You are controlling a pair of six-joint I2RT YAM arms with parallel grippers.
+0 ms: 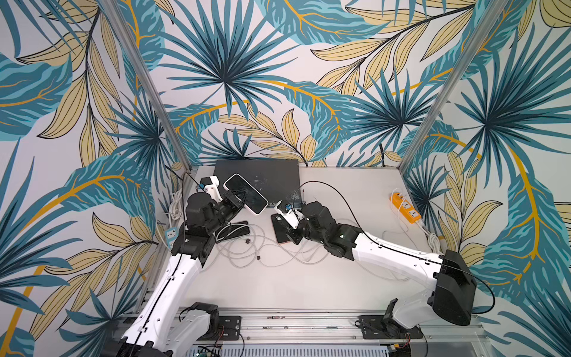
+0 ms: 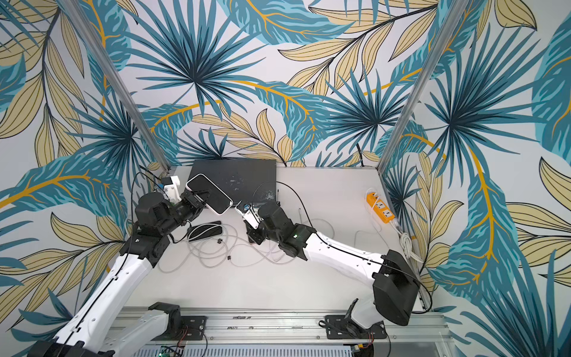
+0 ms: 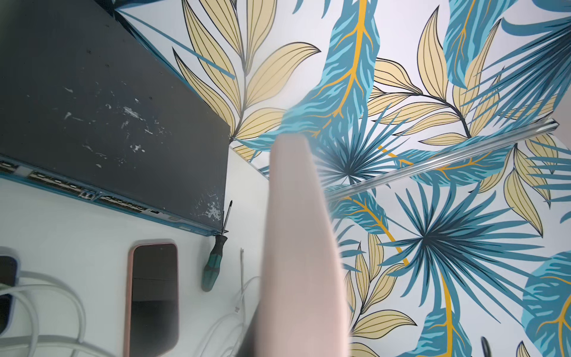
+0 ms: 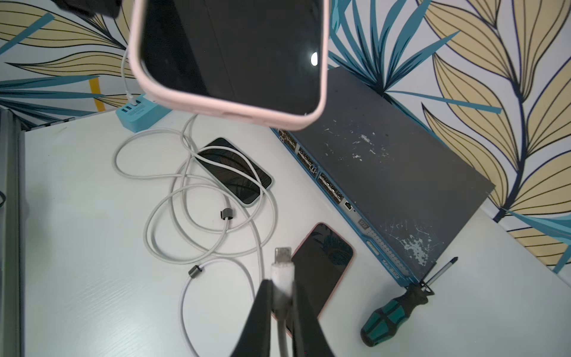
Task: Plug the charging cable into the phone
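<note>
A pink-cased phone (image 4: pixel 232 53) is held up off the table, my left gripper (image 1: pixel 240 195) shut on it. Its bottom edge faces the right wrist camera. The left wrist view shows only the blurred edge of the pink case (image 3: pixel 300 250); the left fingertips are hidden there. In the right wrist view, the white plug (image 4: pixel 283 275) of the charging cable stands between the fingers of my right gripper, metal tip pointing up toward the phone. The plug and the phone are apart. The port itself is too small to make out.
Two more phones lie on the table: a dark one (image 4: pixel 235 169) under loops of white cable (image 4: pixel 151 232), and a pink-rimmed one (image 4: pixel 324 261). A screwdriver (image 4: pixel 392 315) lies by the dark flat box (image 4: pixel 392 172). An orange power strip (image 1: pixel 405 207) sits far right.
</note>
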